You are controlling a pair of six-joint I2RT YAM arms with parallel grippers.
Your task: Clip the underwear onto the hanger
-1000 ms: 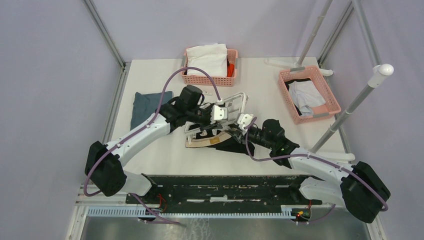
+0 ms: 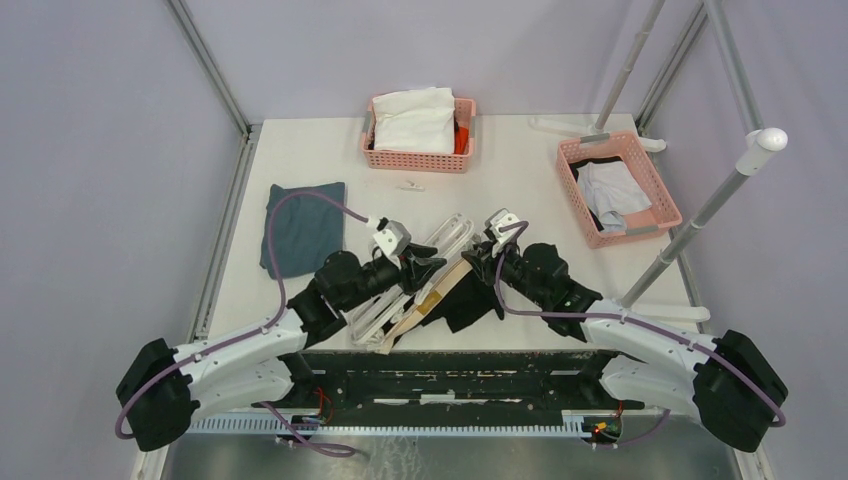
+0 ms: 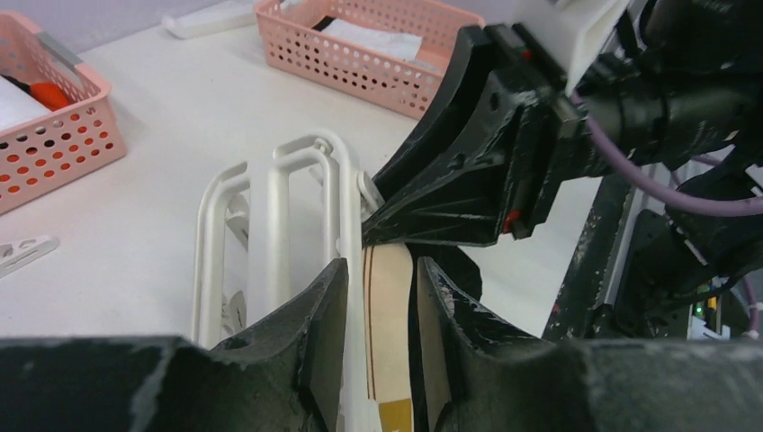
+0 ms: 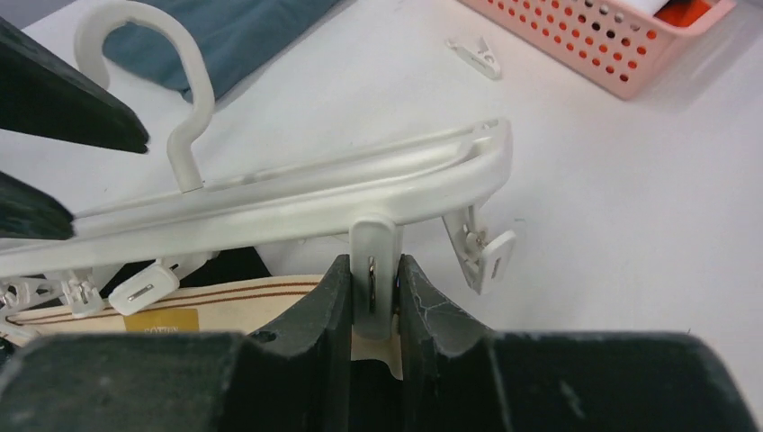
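The white hanger (image 4: pixel 288 216) with clips lies diagonally over black underwear (image 2: pixel 465 305) with a cream waistband (image 3: pixel 387 315) and yellow label. My right gripper is shut on a white clip at the hanger's bar, with waistband fabric just behind it. My left gripper hovers by the hanger, fingers part open, above and beside the waistband in its wrist view; whether anything is between them is unclear. In the top view it stands left of my right gripper.
Pink baskets with cloth stand at back (image 2: pixel 415 160) and right (image 2: pixel 655 200). A teal cloth (image 2: pixel 300 230) lies left, a loose clip (image 4: pixel 477 56) behind the hanger. A tubular rack (image 2: pixel 700 220) rises at the right.
My left arm has swung down toward the front and its gripper has turned. The hanger and waistband have pivoted to a steeper diagonal. My right gripper has barely moved.
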